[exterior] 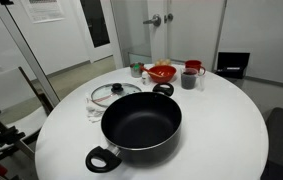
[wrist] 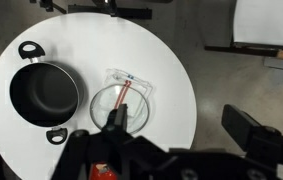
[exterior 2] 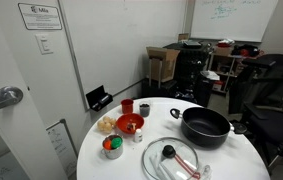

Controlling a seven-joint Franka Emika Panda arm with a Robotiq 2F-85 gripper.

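A black two-handled pot [exterior: 141, 126] stands empty on the round white table, and in the wrist view the pot [wrist: 44, 92] is at the left. Beside it lies a glass lid [exterior 2: 165, 167] with a black knob [exterior 2: 168, 151]. Seen from above, the lid [wrist: 103, 104] partly overlaps a clear packet with a red strip [wrist: 123, 92]. My gripper is open high above the table, its dark fingers wide apart at the bottom of the wrist view. Nothing shows between them. Neither exterior view shows the gripper.
At the table's back are a red bowl [exterior: 162, 74] with items in it, a red mug [exterior: 193, 65], a dark grey cup [exterior: 189, 80] and a small container [exterior 2: 112, 149] with green and red contents. The table [exterior: 221, 135] is bare right of the pot in exterior view 1.
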